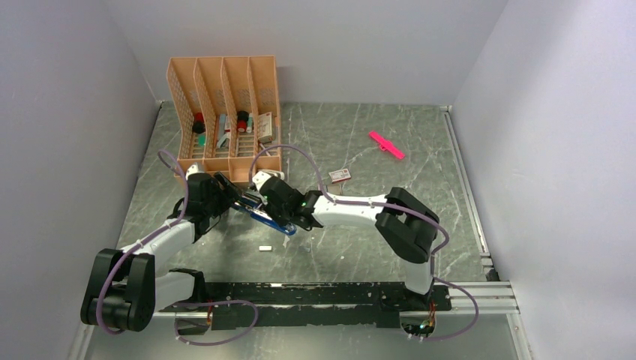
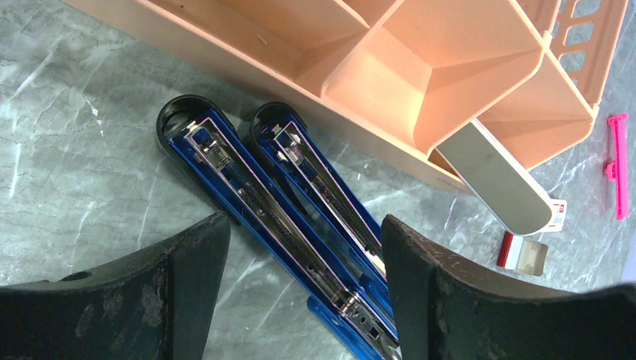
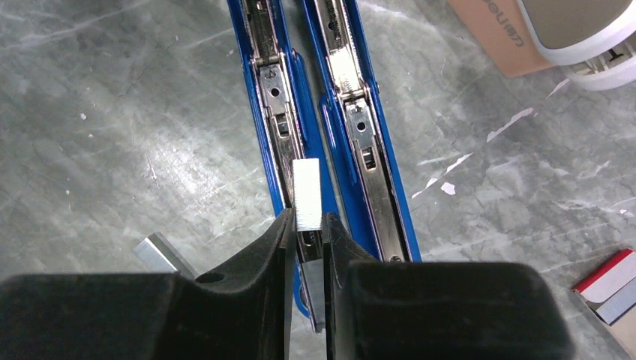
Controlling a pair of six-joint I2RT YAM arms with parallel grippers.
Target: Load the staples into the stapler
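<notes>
Two blue staplers lie side by side at a slant, the first stapler [image 3: 276, 112] and the second stapler [image 3: 375, 180], with their metal channels facing up. A silver staple strip [image 3: 307, 191] is pinched in my right gripper, over the lower part of the first stapler; whether it touches the channel I cannot tell. In the left wrist view my left gripper stands part open, its fingers on either side of both staplers. Another staple strip [image 1: 265, 248] rests on the table in front of them.
An orange divided organizer [image 2: 262, 79] stands right behind the staplers, close to my left gripper. Small boxes, including a staple box [image 1: 340, 175], lie to the right. A pink object [image 1: 386, 145] is farther back. Table at front right is clear.
</notes>
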